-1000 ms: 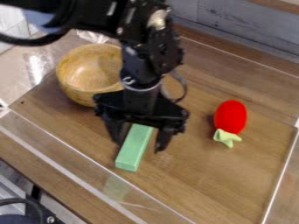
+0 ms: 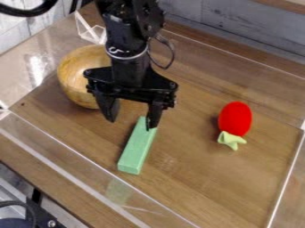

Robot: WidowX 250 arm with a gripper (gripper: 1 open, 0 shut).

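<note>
My black gripper (image 2: 131, 114) hangs open over the upper end of a mint-green bar (image 2: 136, 153) lying on the wooden table, its two fingers spread left and right. The near part of the bar is clear of the gripper. Behind the gripper, on the left, sits a tan wooden bowl (image 2: 77, 66), partly hidden.
A red oval object with a pale green leafy end (image 2: 234, 119) lies at the right. Clear acrylic edges run along the table's left and right. A white wire-like item (image 2: 93, 31) is at the back left. The front right of the table is bare.
The gripper has moved up and slightly left, away from the bar's near end, uncovering more of the table. The bar and red object remain in place.
</note>
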